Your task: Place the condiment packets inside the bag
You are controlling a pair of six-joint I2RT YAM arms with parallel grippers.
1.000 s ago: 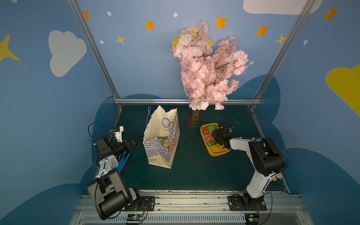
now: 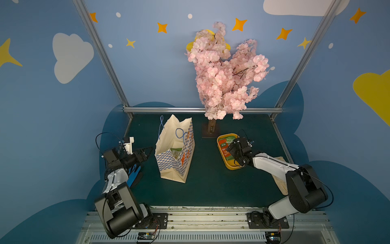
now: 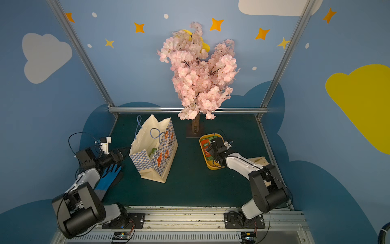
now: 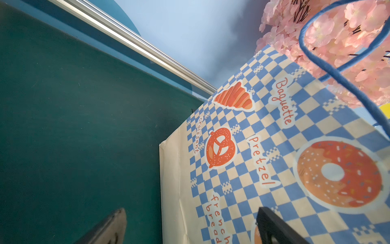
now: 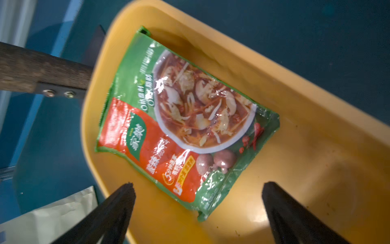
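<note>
A green and red condiment packet (image 5: 182, 126) lies in one end of the yellow bin (image 5: 260, 57), its picture of a stew facing up. Over the bin my right gripper is open, a finger at either side of the view and the packet between and beyond them, not gripped. The cream and blue checked paper bag (image 2: 189, 154) stands upright with its mouth open; a greenish packet (image 2: 176, 152) shows inside. To the bag's left my left gripper (image 2: 151, 150) is open, close to its side wall, with nothing held.
Behind the bin rises a pink blossom tree on a brown base (image 2: 210, 130). A blue glove (image 3: 107, 179) lies under the left arm, and a pale glove (image 2: 280, 179) under the right. Bare green table (image 2: 215, 187) lies between bag and bin.
The right arm has folded lower and outward, its elbow shifting right and down, while its gripper stays over the bin. The left arm and bag have not moved.
</note>
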